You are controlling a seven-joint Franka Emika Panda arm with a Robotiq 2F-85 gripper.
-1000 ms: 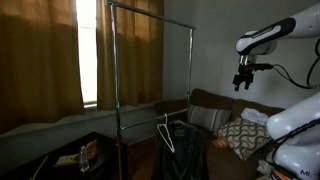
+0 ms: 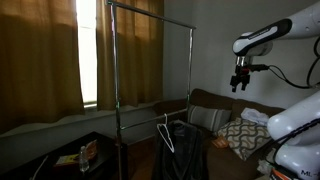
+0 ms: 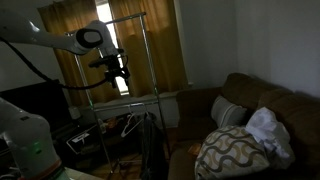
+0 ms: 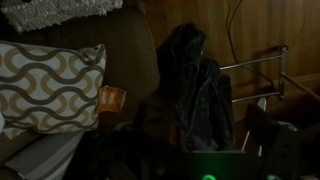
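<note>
High on the right in exterior view 1, my gripper is open and points down, with nothing between its fingers. A metal garment rack stands left of it, apart from the arm. On the rack's lower bar a white hanger hangs beside a dark garment. From above, the wrist view shows dark cloth beyond the gripper, whose fingers are dim and near the lower edge.
Behind is a brown couch with a patterned pillow and white cloth. An orange object lies by the pillow. Low at left in exterior view 1, a dark table carries small items. Curtains hang behind the rack.
</note>
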